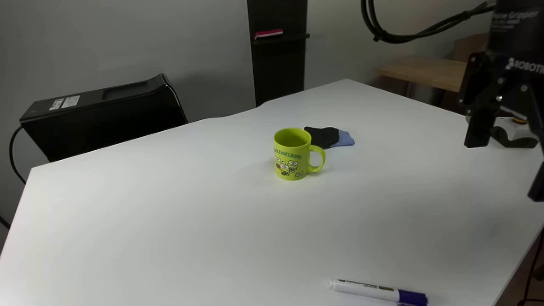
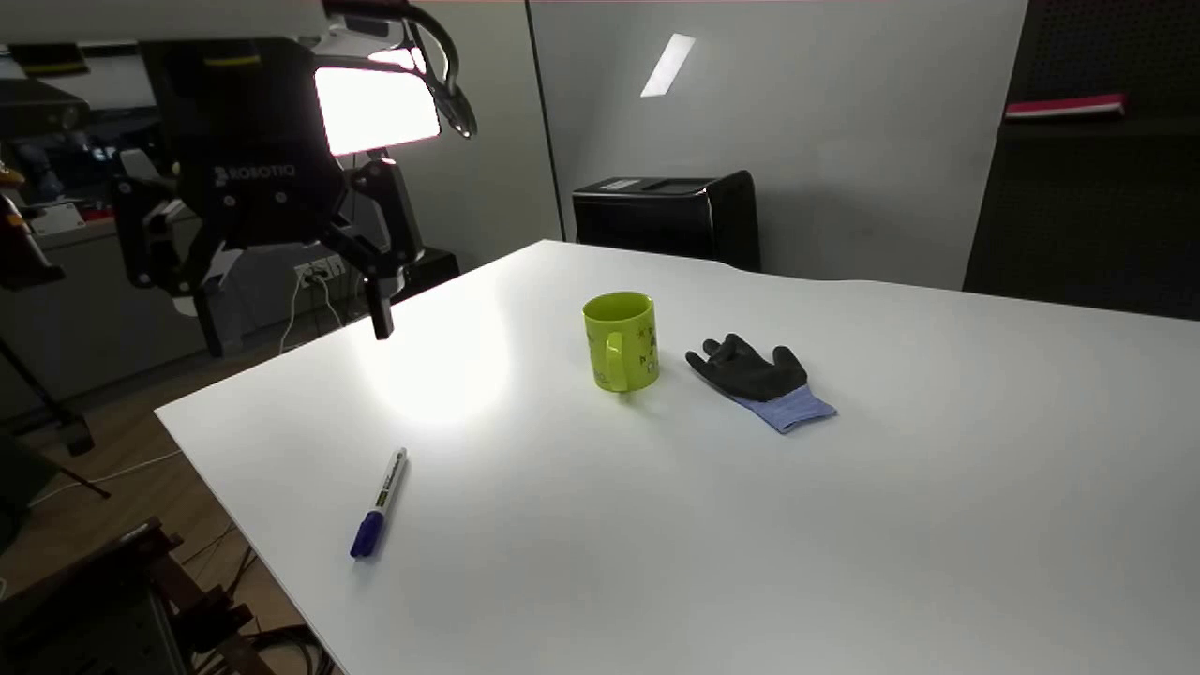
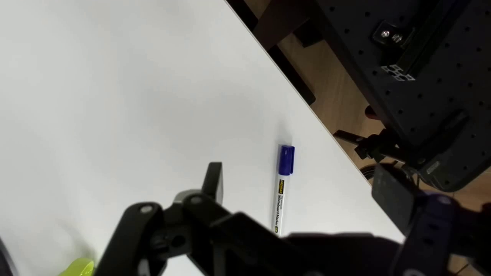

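My gripper (image 2: 297, 337) hangs in the air over the table's edge side in exterior view 2, its two fingers wide apart and nothing between them. Lying on the table well below is a white marker (image 2: 389, 484) with a dark blue cap; the wrist view shows this marker (image 3: 280, 197) between the fingers' lines of reach, its lower end hidden by the gripper body. A lime green mug (image 1: 291, 158) with cartoon print stands upright near the table's middle. Close to it lies a black glove (image 2: 751, 371) with a blue cuff. The gripper touches none of these.
A black box-shaped device (image 1: 107, 112) stands behind the table's far edge. The white table (image 1: 153, 219) has wide clear room around the mug and toward the left in exterior view 1. In the wrist view the table's edge runs close beside the marker.
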